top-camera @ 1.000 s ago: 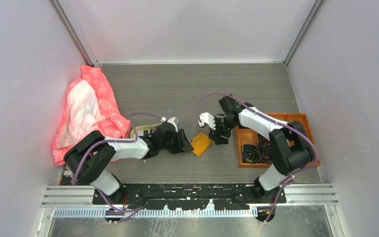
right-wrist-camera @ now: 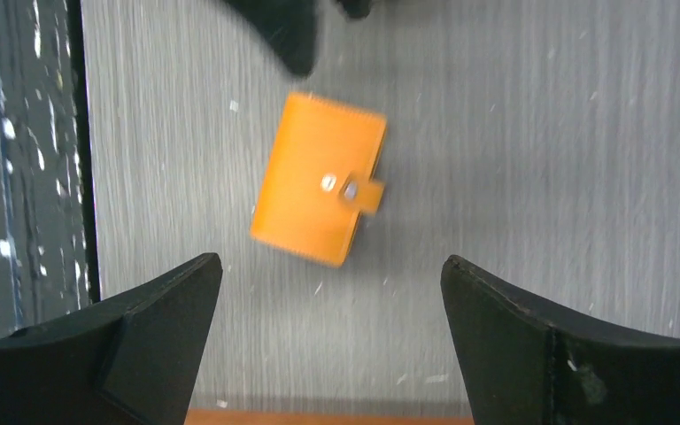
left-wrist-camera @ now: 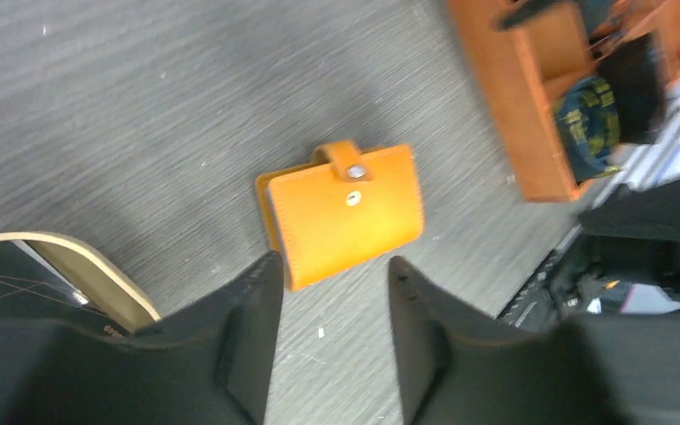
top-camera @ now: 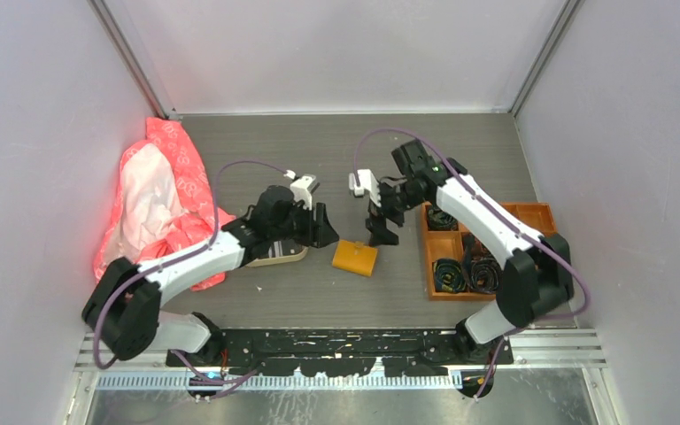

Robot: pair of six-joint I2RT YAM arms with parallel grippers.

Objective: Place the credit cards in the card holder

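Observation:
An orange card holder (top-camera: 354, 258) lies flat on the table between the two arms, its strap with the snap folded over the front in the left wrist view, where its body (left-wrist-camera: 345, 217) is fully visible. Above and to the left of it hangs my left gripper, its fingers apart with nothing between them. My right gripper is wide open over the table to the holder's right, also empty. No loose credit card can be made out; dark flat items lie in the cream tray (top-camera: 285, 258), partly hidden under the left arm.
On the right stands an orange compartment box (top-camera: 429, 266) holding dark coiled cables (top-camera: 449, 275). A red bag (top-camera: 155, 199) with a pale lining fills the left side. The back of the table (top-camera: 319, 142) is clear.
The card holder has turned from slanted to nearly straight and now lies free. My right gripper has lifted back from it, and the left arm has shifted too.

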